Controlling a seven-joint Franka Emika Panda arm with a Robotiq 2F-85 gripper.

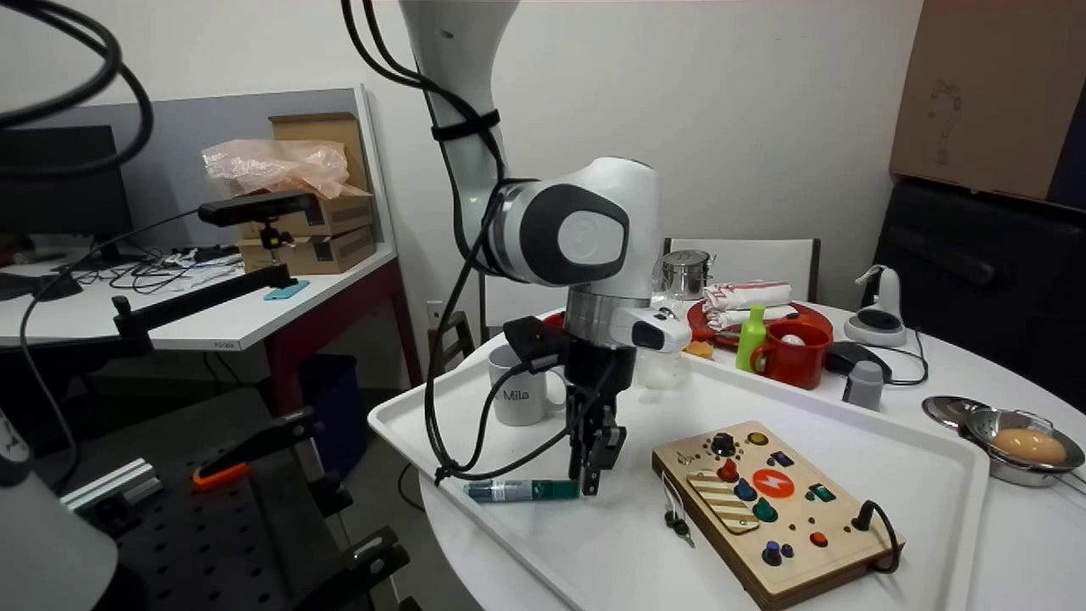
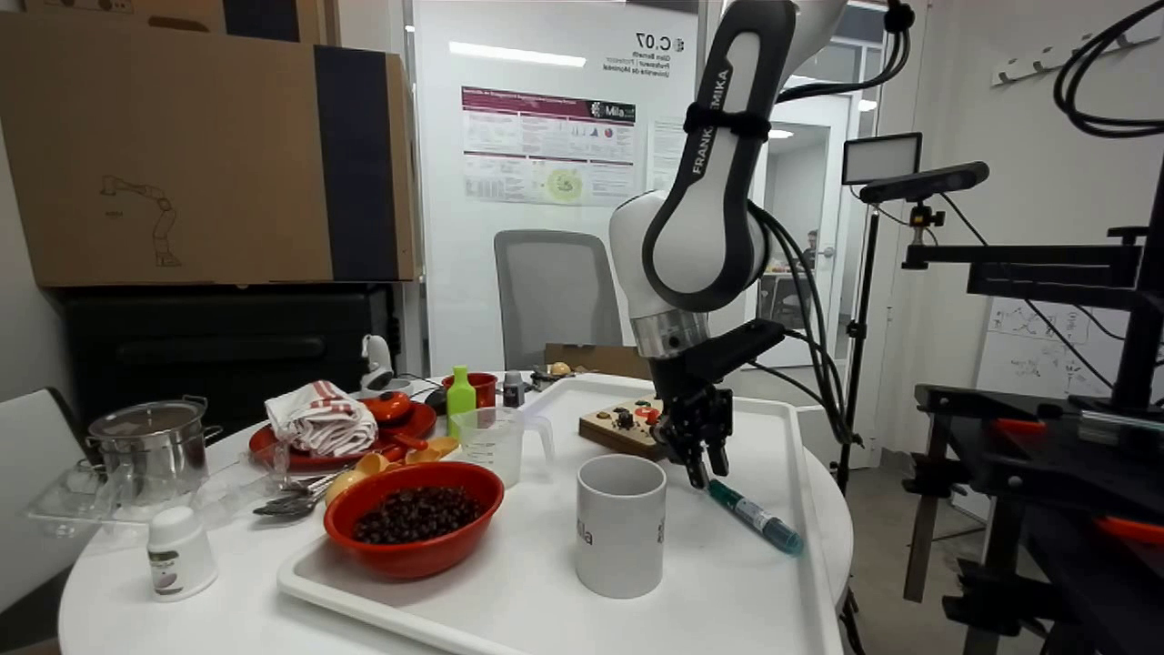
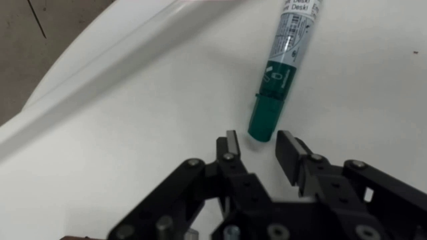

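A green marker with a pale label (image 3: 289,42) lies flat on the white tray (image 3: 132,160), its capped end toward my gripper. In the wrist view the fingers are part open, one to each side of the cap's tip, and nothing is visibly clamped between them. From the first exterior view, the marker (image 1: 524,490) lies near the tray's edge, with the gripper (image 1: 590,484) low over its right end. The second exterior view shows the gripper (image 2: 704,475) above the far end of the marker (image 2: 755,517). Whether a finger touches the cap is unclear.
A grey-white mug (image 2: 622,526) stands on the tray close to the gripper. A wooden button board (image 1: 779,509) lies to the other side, with a small cable dangling off it. A red bowl of dark beans (image 2: 415,517) sits at the tray's corner.
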